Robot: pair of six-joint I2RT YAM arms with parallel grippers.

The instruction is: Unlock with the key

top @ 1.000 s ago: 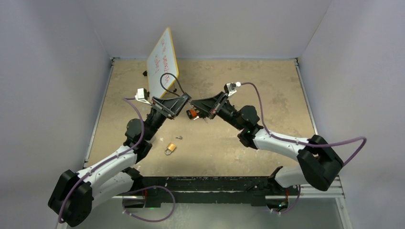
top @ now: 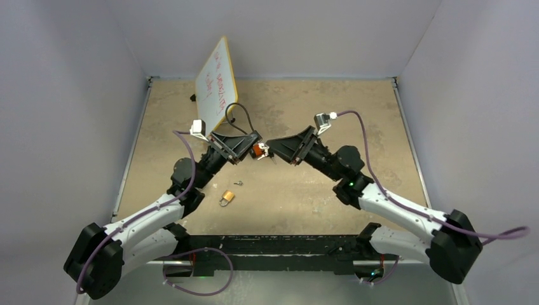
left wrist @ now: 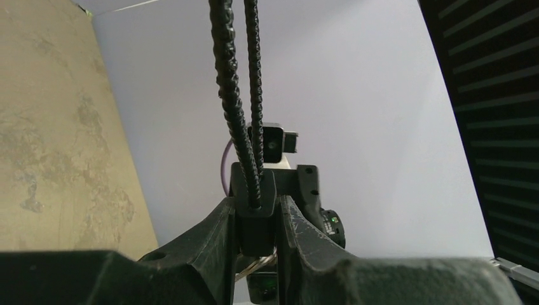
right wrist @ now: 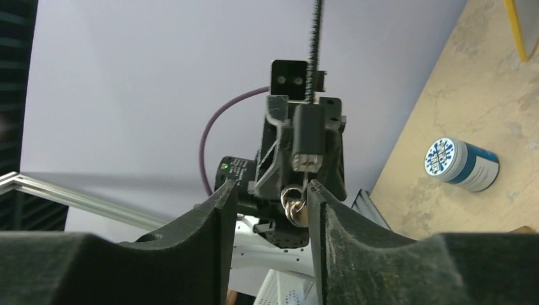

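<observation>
My left gripper is shut on a black lock body [left wrist: 254, 238] with braided cable [left wrist: 225, 57] rising from it. In the right wrist view the same lock body [right wrist: 308, 127] faces my right gripper, whose fingers stand apart just short of it. A key ring [right wrist: 292, 204] shows between and behind those fingers, partly hidden; I cannot tell what carries it. On the table, in the top view, lie a brass padlock [top: 226, 198], a small key [top: 238, 183] and an orange-and-black item with keys [top: 259, 150] beneath the grippers.
A whiteboard [top: 215, 86] with red writing leans at the back left. A blue-labelled tub [right wrist: 461, 164] stands on the table in the right wrist view. The right part of the table [top: 375, 121] is clear; walls enclose the sides and back.
My right gripper has drawn right, away from the left one, uncovering more of the orange item. The left gripper and its cable have shifted slightly right.
</observation>
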